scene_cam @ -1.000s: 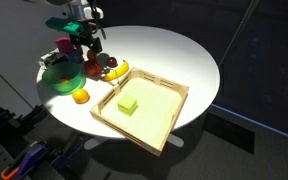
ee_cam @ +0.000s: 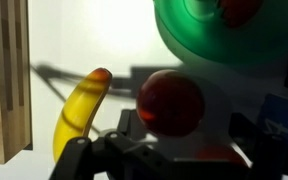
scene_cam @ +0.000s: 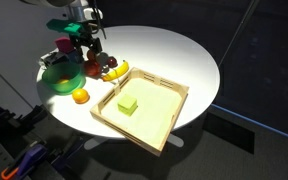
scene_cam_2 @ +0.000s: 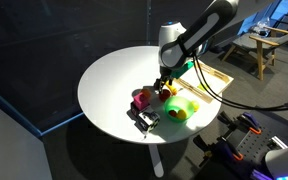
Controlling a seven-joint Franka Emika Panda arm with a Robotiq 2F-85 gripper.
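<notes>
A round red fruit or ball [ee_cam: 171, 102] shows in the wrist view between the spread fingers of my gripper, with visible space on either side of it. The gripper is open; how high it stands over the red thing is hard to judge. From the first exterior view, my gripper [scene_cam: 91, 50] hangs over the far left part of the table, above a red object [scene_cam: 92, 69]. Another red object [ee_cam: 221, 153] lies partly hidden behind the fingers. Close by is a green bowl [ee_cam: 172, 35] with something red inside.
A yellow banana [scene_cam: 117, 71] lies right of the red object. An orange [scene_cam: 81, 96] sits in front of the green bowl [scene_cam: 47, 82]. A shallow wooden tray [scene_cam: 159, 98] holds a yellow-green block [scene_cam: 128, 104]. The far right of the white table [scene_cam: 174, 50] is clear.
</notes>
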